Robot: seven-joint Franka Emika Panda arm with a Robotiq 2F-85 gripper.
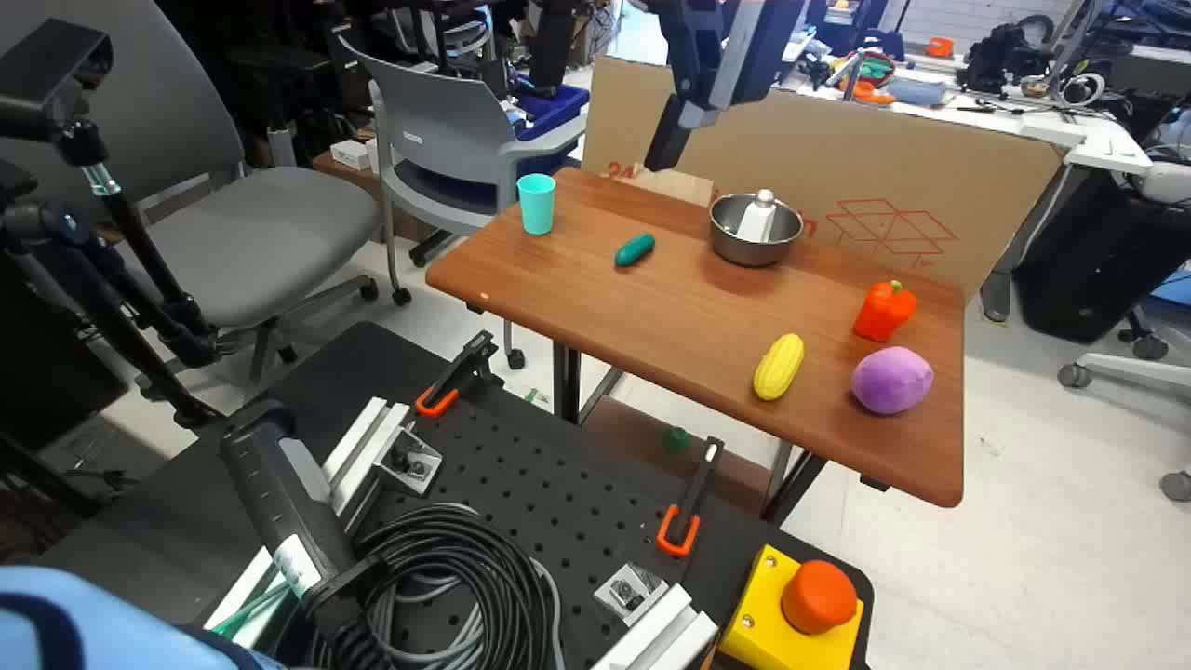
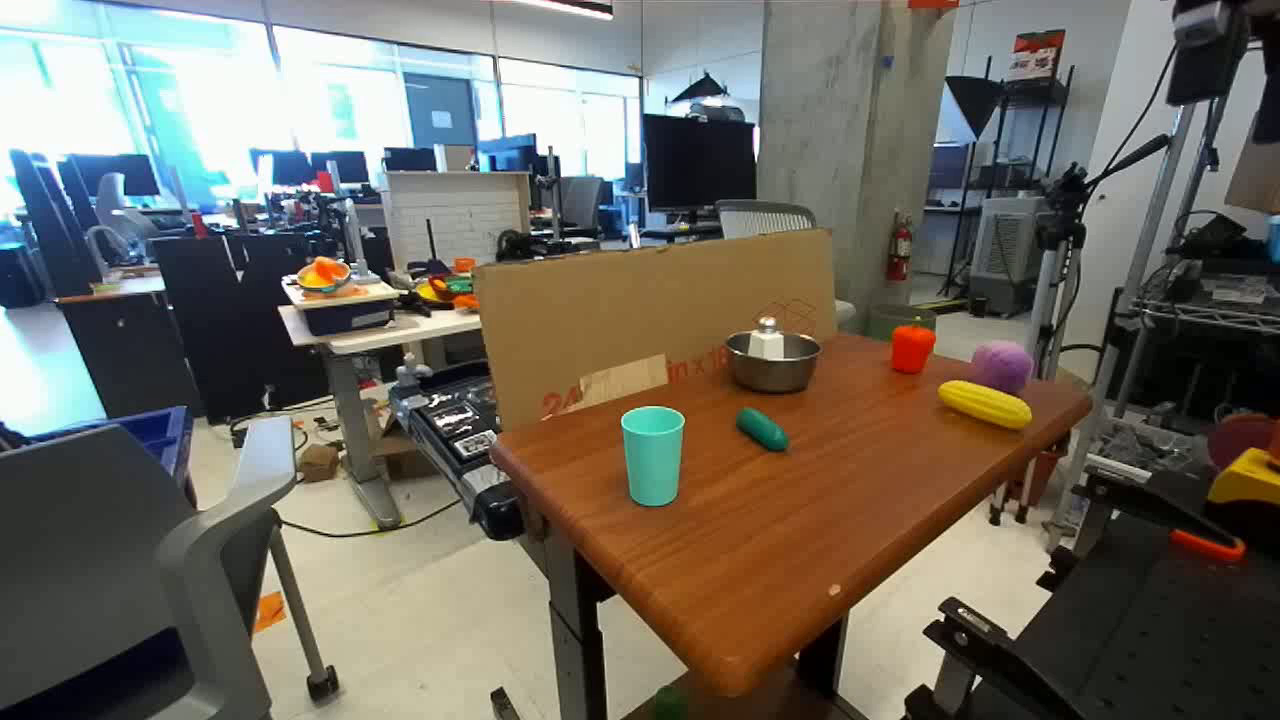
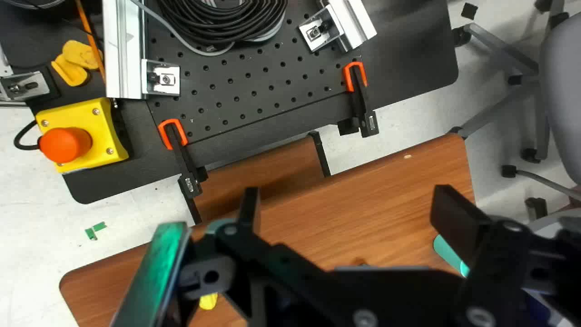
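High above the table, my gripper stands open, its two fingers wide apart with nothing between them in the wrist view. Exterior view 1 shows part of it at the top. On the brown table point(image 1: 659, 318) are a teal cup point(image 1: 537, 206), upright, and a small green vegetable point(image 1: 635, 250). A metal bowl point(image 1: 731, 244) holds a white bottle-like item point(image 1: 756, 218). Toward the other end lie a yellow corn-like piece point(image 1: 778, 367), an orange pepper point(image 1: 883, 311) and a purple round item point(image 1: 892, 380). The wrist view catches only parts of the cup and corn.
A cardboard sheet point(image 2: 648, 306) stands along the table's far side. The black base board point(image 3: 234, 103) carries clamps, coiled cable and a yellow box with an orange button point(image 3: 66, 145). Bare tabletop lies between the green vegetable and the corn. Grey chairs stand beyond the cup's end.
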